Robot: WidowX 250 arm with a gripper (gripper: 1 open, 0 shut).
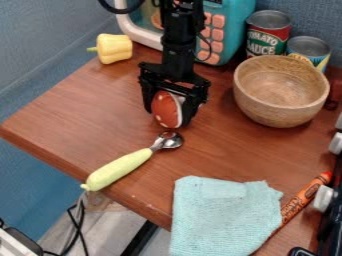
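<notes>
The black gripper (171,100) reaches down over the middle of the wooden table, its fingers around a red round object (166,108) with a pale stripe. Whether the fingers are closed tightly on it is hard to tell. Just in front lies a utensil with a pale yellow-green handle (118,169) and a metal scoop head (167,141).
A wooden bowl (278,105) sits right, before two cans (267,35). A yellow pepper (110,48) and a teal toy appliance (227,30) stand at the back. A light blue cloth (225,215), an orange crayon (306,198) and dark items occupy the front right. The left tabletop is clear.
</notes>
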